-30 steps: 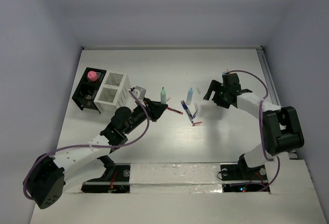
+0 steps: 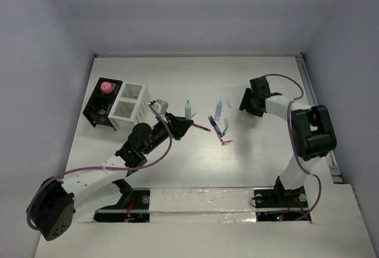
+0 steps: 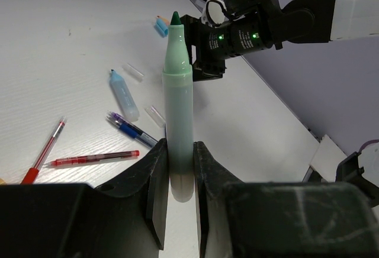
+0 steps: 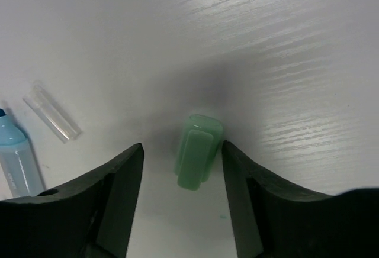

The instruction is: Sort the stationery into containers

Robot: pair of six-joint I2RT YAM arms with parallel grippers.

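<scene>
My left gripper is shut on a green marker [image 3: 178,107], which stands upright between the fingers with its dark tip up and no cap on it. On the table under my right gripper lies a small green cap [image 4: 197,151]; the fingers stand part open on either side of it, with a gap to the left finger. A blue marker [image 3: 124,94], blue pens [image 2: 216,127] and red pens [image 3: 93,158] lie mid-table. Clear caps [image 4: 52,113] are scattered near them. At the left stand a white divided container [image 2: 129,105] and a black one [image 2: 93,103].
A pink object [image 2: 106,87] sits in the black container. An orange-and-blue item [image 3: 161,26] lies beyond the right gripper. The back and front middle of the table are clear.
My right gripper's fingers have drawn closer together, and its arm has shifted slightly left and toward the back. The left arm holds still with the green marker.
</scene>
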